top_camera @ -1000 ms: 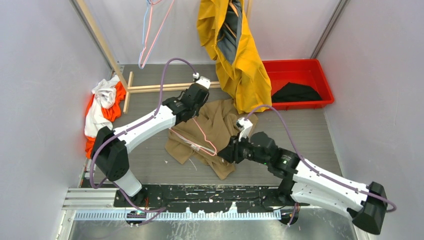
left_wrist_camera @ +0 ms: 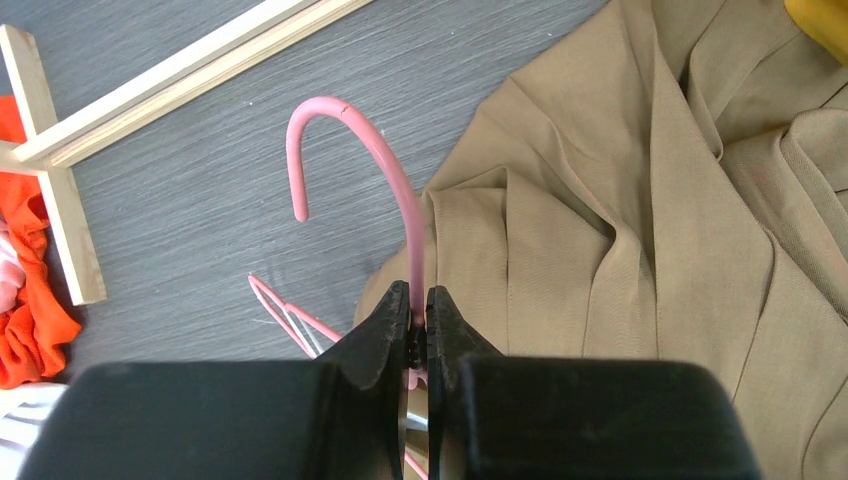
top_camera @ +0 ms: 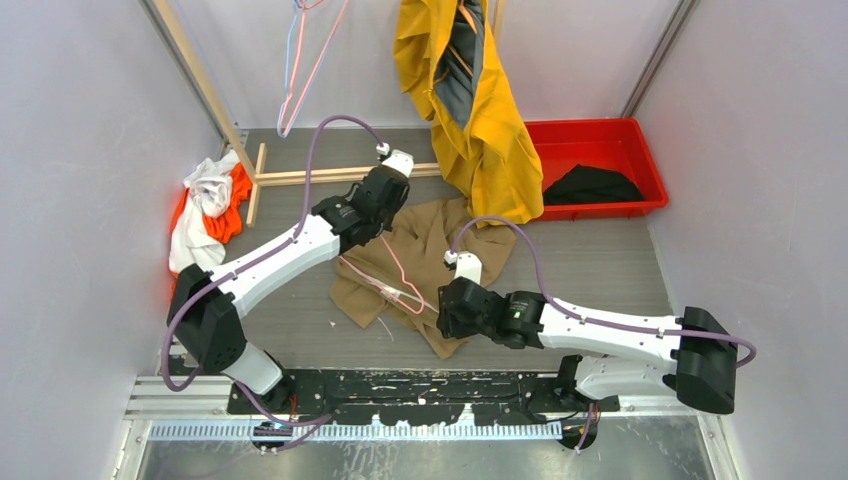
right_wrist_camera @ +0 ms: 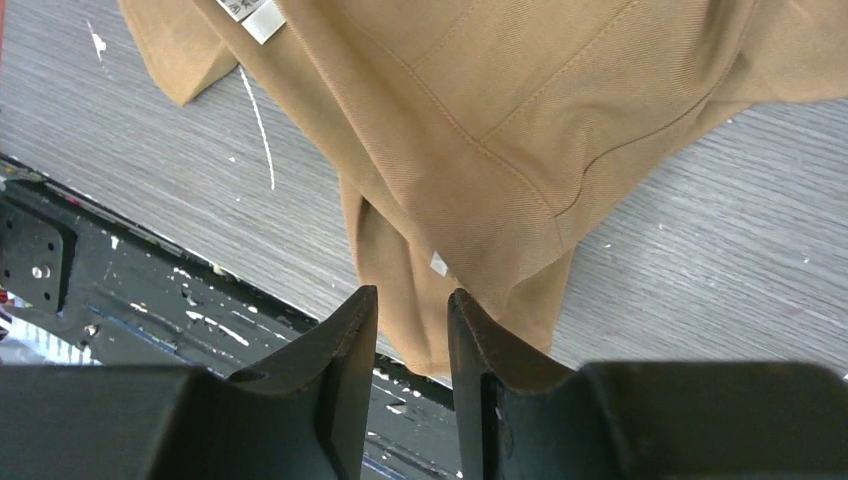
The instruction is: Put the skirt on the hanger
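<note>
My left gripper is shut on a pink hanger [left_wrist_camera: 400, 180] just below its hook; in the top view the hanger's body [top_camera: 405, 280] hangs over the crumpled tan skirt [top_camera: 435, 235]. The skirt [right_wrist_camera: 480, 120] fills much of the right wrist view, lying on the grey floor. My right gripper is open above its near folded corner, with nothing held; in the top view it is mostly hidden under its wrist housing.
A yellow garment [top_camera: 475, 160] hangs at the back, above a wooden rack base [top_camera: 310, 176]. A red bin [top_camera: 600, 140] with dark cloth is at the back right. Orange and white clothes [top_camera: 200, 230] lie at the left. Spare hangers [top_camera: 290, 85] hang at the back left.
My right arm has swung leftward and toward the front, over the skirt's near corner. My left gripper, holding the hanger, has shifted slightly.
</note>
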